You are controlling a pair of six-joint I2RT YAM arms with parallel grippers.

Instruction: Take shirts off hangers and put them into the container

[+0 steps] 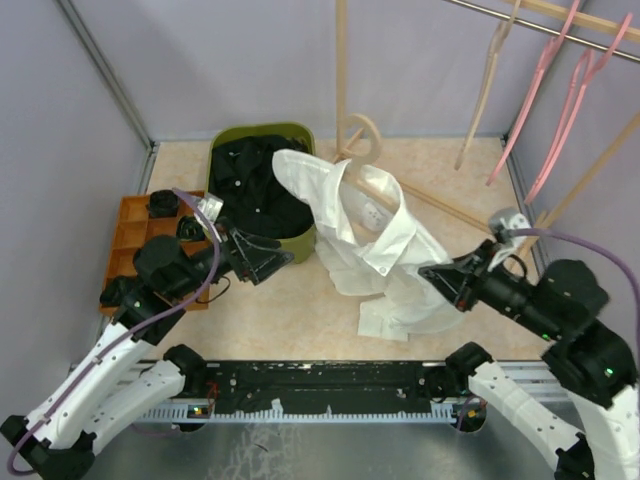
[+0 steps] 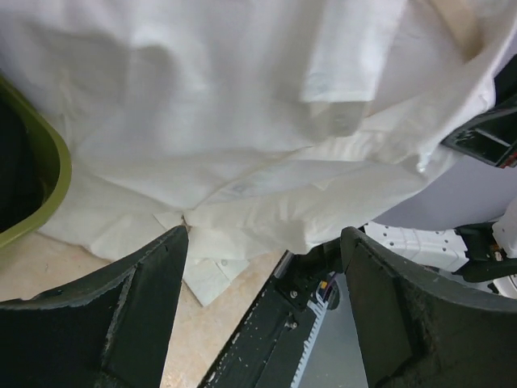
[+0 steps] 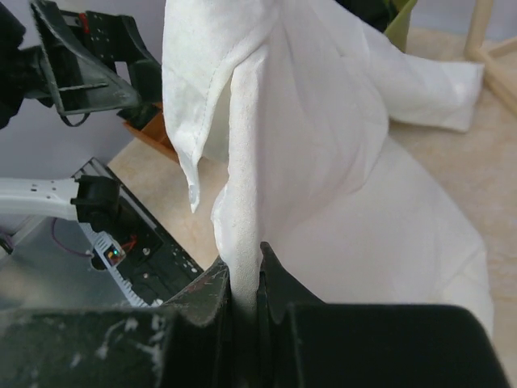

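The white shirt (image 1: pixel 345 230) hangs above the table, its lower part trailing down near the front. A beige hanger (image 1: pixel 364 140) pokes its hook out of the shirt's collar, with most of its body hidden in the cloth. My right gripper (image 1: pixel 462 290) is shut on the shirt's edge; a fold of white cloth (image 3: pixel 247 194) runs between its fingers in the right wrist view. To the left, apart from the shirt, my left gripper (image 1: pixel 272 262) stands open and empty. The left wrist view shows its spread fingers (image 2: pixel 141 303) with the shirt beyond them.
A green bin (image 1: pixel 304 245) full of dark clothes stands behind my left gripper. An orange tray (image 1: pixel 122 240) with dark items lies at the left. Pink hangers (image 1: pixel 570 120) and a beige one hang from the rail at upper right. Wooden bars (image 1: pixel 450 208) cross the back of the table.
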